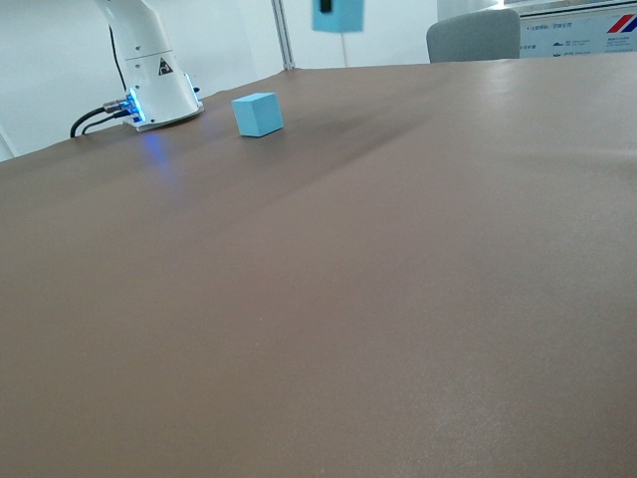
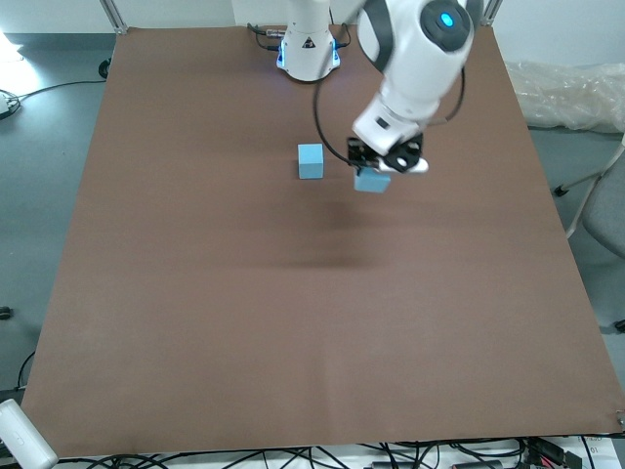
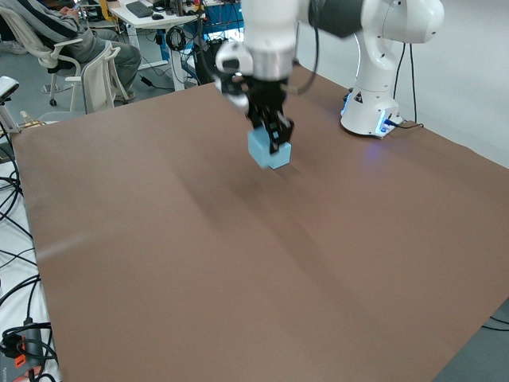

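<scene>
The white arm's gripper [image 3: 270, 135] is shut on a light blue cube [image 3: 262, 150], held above the brown table [image 2: 322, 293]. The same held cube [image 2: 372, 181] hangs below the gripper in the left view, and its lower part [image 1: 337, 14] shows at the top of the top view. A second blue cube [image 2: 311, 161] rests on the table left of the held one, also seen in the top view [image 1: 258, 115]; in the right view it is hidden behind the gripper.
The arm's base [image 2: 308, 54] stands at the back of the table. Cables [image 2: 293, 459] run along the near edge, and a grey chair [image 2: 605, 205] stands beside the right edge. Most of the tabletop is clear.
</scene>
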